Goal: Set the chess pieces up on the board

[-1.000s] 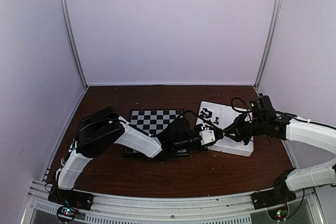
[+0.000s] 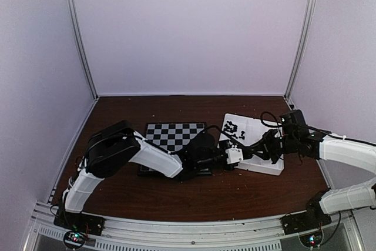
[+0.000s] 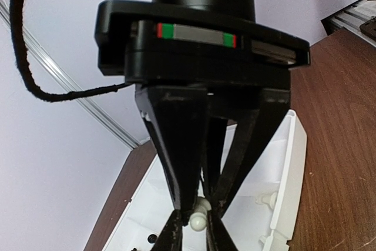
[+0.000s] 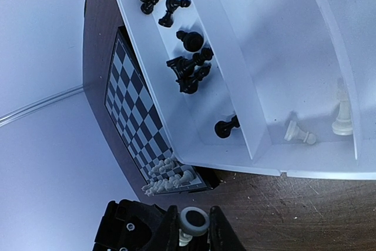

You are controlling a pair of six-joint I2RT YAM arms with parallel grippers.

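Observation:
One white chess piece (image 3: 198,221) is pinched by both arms at once, over the near side of the white box (image 2: 261,167). In the left wrist view its rounded end faces the camera between the tips of my left gripper, and the other arm's fingers (image 3: 185,189) close on it from beyond. From the right wrist, the round base of the piece shows in my right gripper, shut on it. The chessboard (image 4: 134,113) carries several white pieces (image 4: 170,181) at its near end; in the top view my left arm covers part of it.
Several black pieces (image 4: 191,66) lie in the box's compartment nearest the board. Two white pieces, a small one (image 4: 299,133) and a taller one (image 4: 342,117), rest in other sections. Bare table (image 2: 176,195) spreads in front of the left arm.
The right gripper has edged slightly down, closing up around the piece. The left arm has barely moved; board and box are unchanged.

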